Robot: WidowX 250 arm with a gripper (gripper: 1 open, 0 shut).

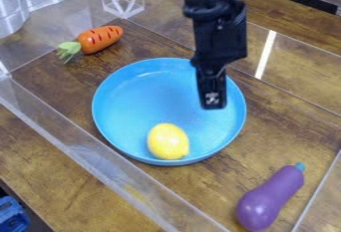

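Observation:
My black gripper (209,85) hangs above the back of a blue plate (134,107), blurred by motion, with nothing visible between its fingers; it looks shut. A yellow lemon-like object (168,141) rests in the front part of the plate, apart from the gripper.
An orange carrot (99,38) lies at the back left, and a purple eggplant (270,194) at the front right. Clear plastic edges run along the left. The wooden surface (280,107) right of the plate is clear. A blue object sits in the bottom-left corner.

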